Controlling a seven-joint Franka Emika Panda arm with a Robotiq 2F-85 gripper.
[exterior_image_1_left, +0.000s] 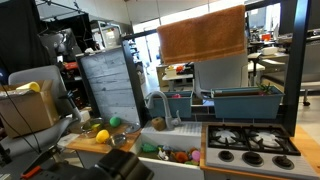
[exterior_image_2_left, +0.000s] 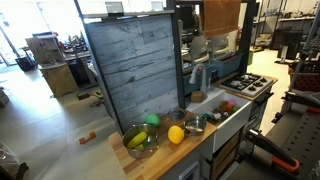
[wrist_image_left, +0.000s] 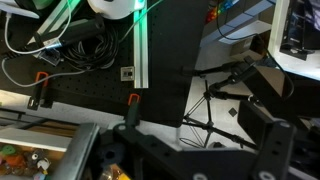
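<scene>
My gripper is aimed down past a table edge in the wrist view, its two dark fingers wide apart. Only floor and dark stand legs show in the gap. In the second exterior view, a metal bowl (exterior_image_2_left: 142, 140) of yellow and green items stands on a wooden counter (exterior_image_2_left: 172, 156). Close by are a green round item (exterior_image_2_left: 153, 121), a yellow one (exterior_image_2_left: 176, 134) and a small metal pot (exterior_image_2_left: 195, 124). Several colorful toys (exterior_image_1_left: 180, 155) lie in the white sink (exterior_image_1_left: 160, 168). Part of the black arm (exterior_image_2_left: 275, 150) is at the right.
A stove (exterior_image_1_left: 252, 158) with black grates is right of the sink, below a blue bin (exterior_image_1_left: 235, 107). An orange towel (exterior_image_1_left: 202, 35) hangs above. A grey plank panel (exterior_image_2_left: 145, 75) stands behind the counter. Coiled cables (wrist_image_left: 95, 45) rest on the black table by the gripper.
</scene>
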